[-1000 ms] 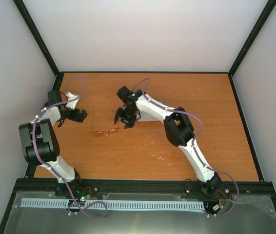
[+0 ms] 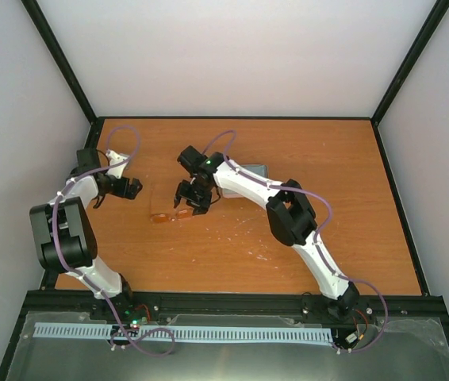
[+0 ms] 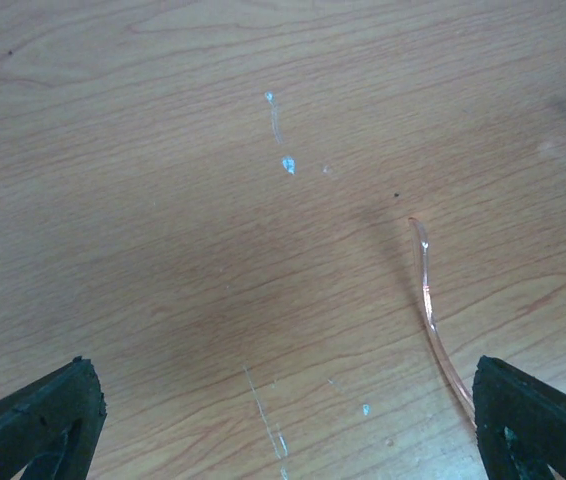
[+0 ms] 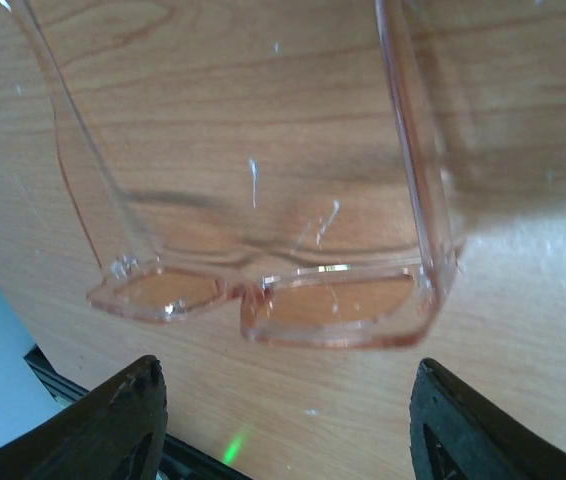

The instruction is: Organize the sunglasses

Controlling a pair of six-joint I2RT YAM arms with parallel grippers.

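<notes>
Clear pinkish sunglasses lie on the table left of centre, temples open. In the right wrist view their front frame faces my right gripper, which is open with nothing between its fingers, just short of the glasses; from above, that gripper hangs over their right side. My left gripper is open at the table's left, and in the left wrist view one temple of the glasses lies by its right finger, nothing held.
A light tray or case is partly hidden behind the right arm near the middle. The wooden table is clear elsewhere, bordered by dark rails and white walls.
My right gripper has moved left and down in the top view, from beside the case to over the sunglasses. The left arm is almost still.
</notes>
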